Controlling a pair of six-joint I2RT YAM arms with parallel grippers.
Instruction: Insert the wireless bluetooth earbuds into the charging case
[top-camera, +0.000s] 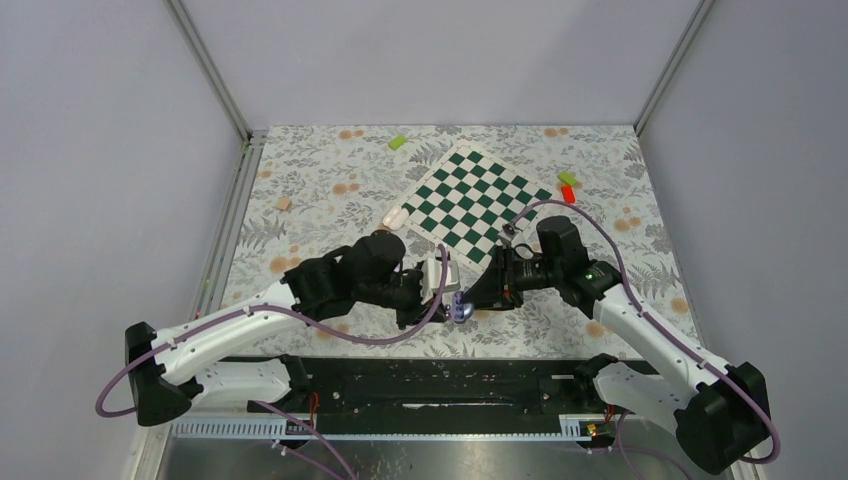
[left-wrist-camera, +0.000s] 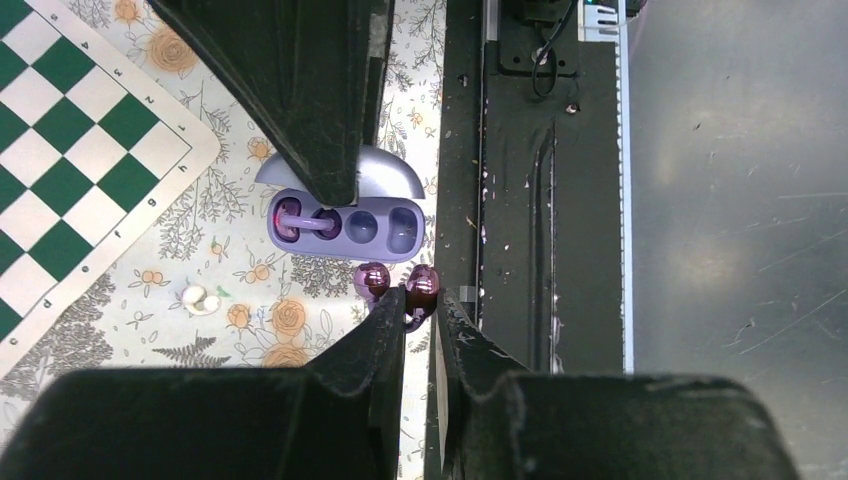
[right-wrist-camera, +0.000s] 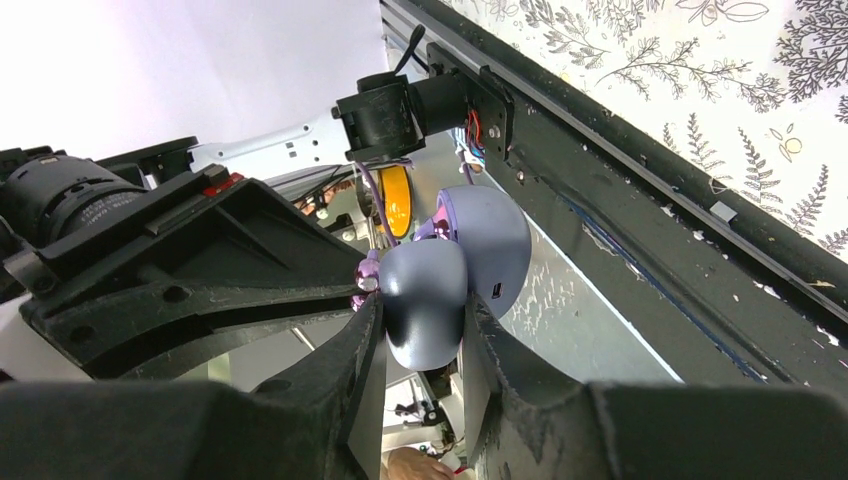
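The lilac charging case (left-wrist-camera: 345, 225) is raised above the table with its lid open. My right gripper is shut on its grey shell. An earbud (left-wrist-camera: 310, 222) fills the two wells at one end, its band bridging them. The wells at the other end look empty. In the left wrist view, my left gripper is shut on a second shiny purple earbud (left-wrist-camera: 372, 280), just beside the case near the empty wells. From the right wrist view this earbud (right-wrist-camera: 367, 272) appears at the case's left. Whether it touches the case, I cannot tell.
A green and white chessboard (top-camera: 475, 200) lies at the table's middle. Small green blocks (top-camera: 397, 142) and a red block (top-camera: 568, 194) are farther back. A small white object (left-wrist-camera: 200, 299) lies on the patterned cloth. The dark front rail (top-camera: 430, 385) runs below.
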